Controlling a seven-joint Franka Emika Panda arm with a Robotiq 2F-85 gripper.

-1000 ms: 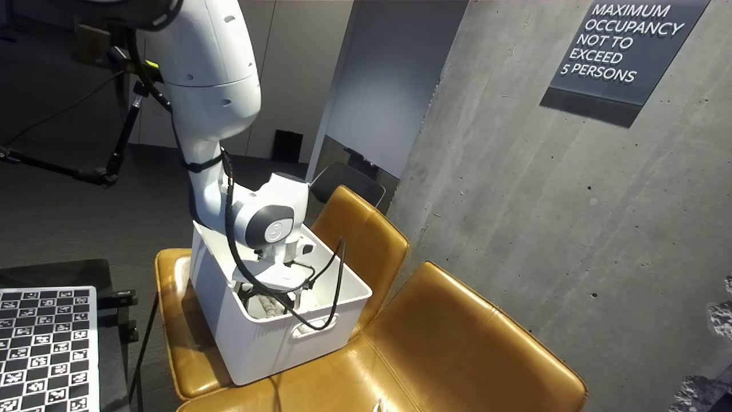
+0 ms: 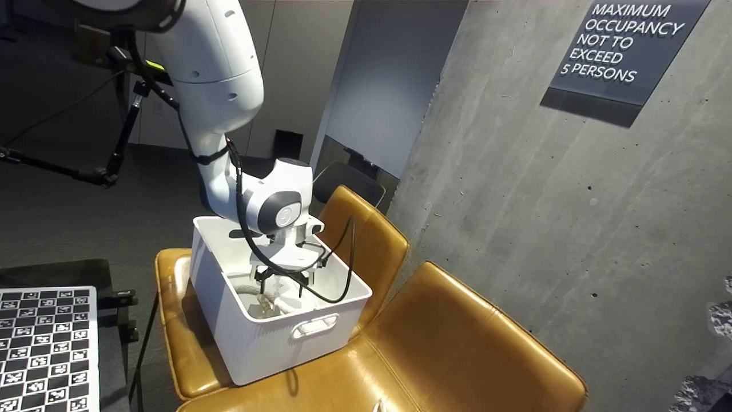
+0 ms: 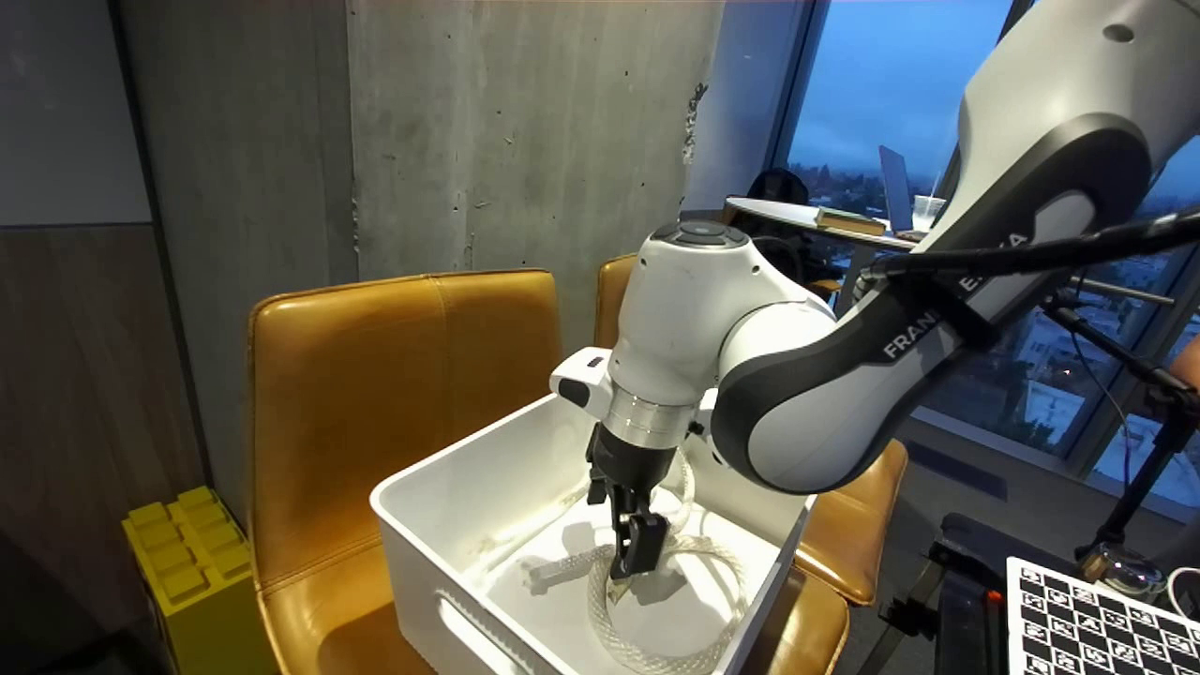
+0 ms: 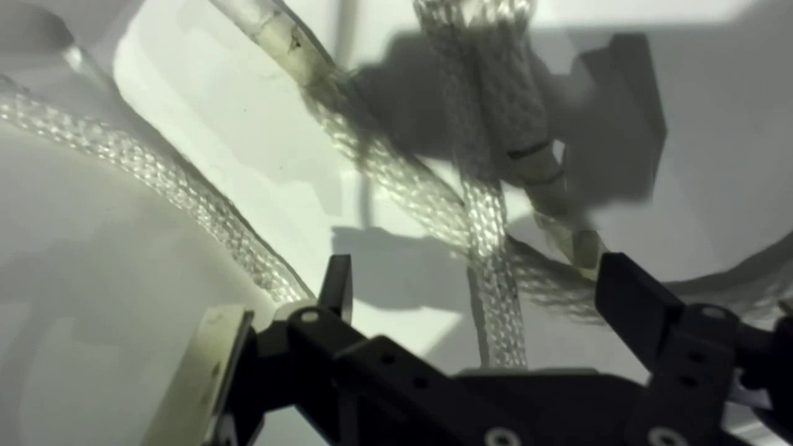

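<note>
Inside the white bin (image 3: 433,484) my gripper points down, open, its two black fingers well apart. Pale braided rope (image 4: 487,223) lies in the bin, one strand running between and beyond the fingers in the wrist view. Another length crosses it diagonally, and a taped rope end (image 4: 587,249) lies close to the right finger. A separate stretch runs along the bin's wall at the left of that view. In exterior view 2 the rope (image 3: 731,568) curls in a loop on the bin floor around and below the gripper (image 3: 632,562). Whether the fingers touch any rope cannot be told.
The bin stands on a tan leather chair (image 2: 171,329), with a second tan chair (image 2: 473,336) beside it. A checkered board (image 2: 48,350) lies at the left. A black cable (image 2: 353,254) loops from the wrist over the bin's rim. Bin walls surround the gripper closely.
My arm has risen and shifted slightly to the right in exterior view 1. The gripper is higher in the bin, and more of the rope shows below it.
</note>
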